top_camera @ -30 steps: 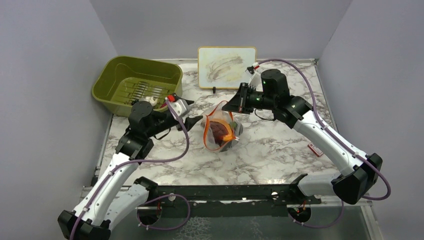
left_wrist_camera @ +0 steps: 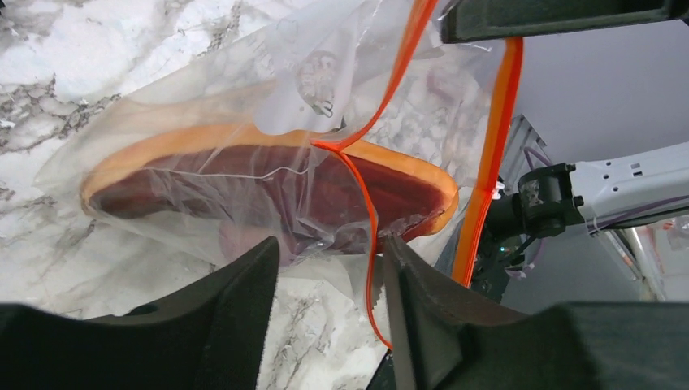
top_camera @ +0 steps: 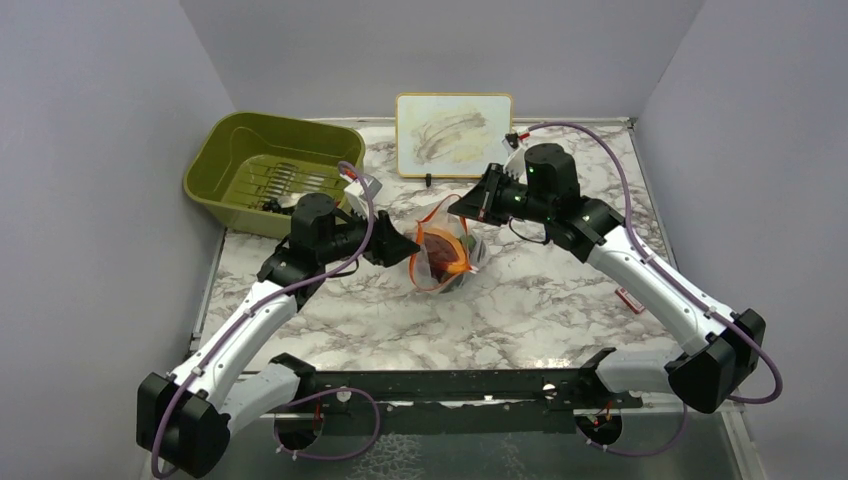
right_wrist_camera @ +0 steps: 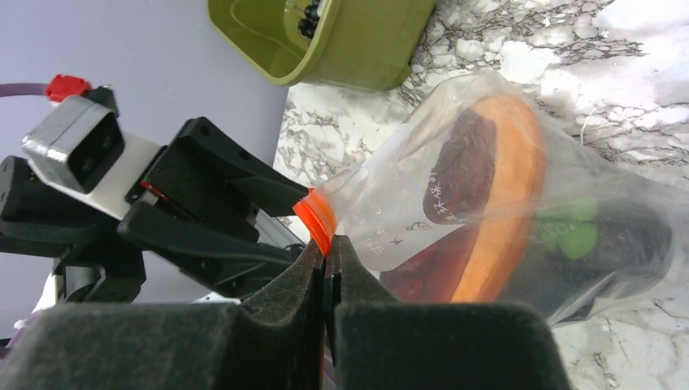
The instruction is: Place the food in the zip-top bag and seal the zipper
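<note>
The clear zip top bag with an orange zipper rim stands on the table, its mouth gaping toward the front left. Inside lies a long brown food piece with a tan edge; a green food piece and a dark one show through the plastic. My right gripper is shut on the orange rim at the top of the mouth. On the mouth's left side, my left gripper is open. In the left wrist view the rim runs down close by its right finger; whether they touch, I cannot tell.
A green basin with several items in it stands at the back left. Behind the bag is a framed whiteboard. A small red and white box lies at the right. Front table is clear.
My left gripper has come in from the left to the bag's mouth, its fingers narrowing. The right gripper has shifted slightly right with the rim, and the mouth looks a bit narrower.
</note>
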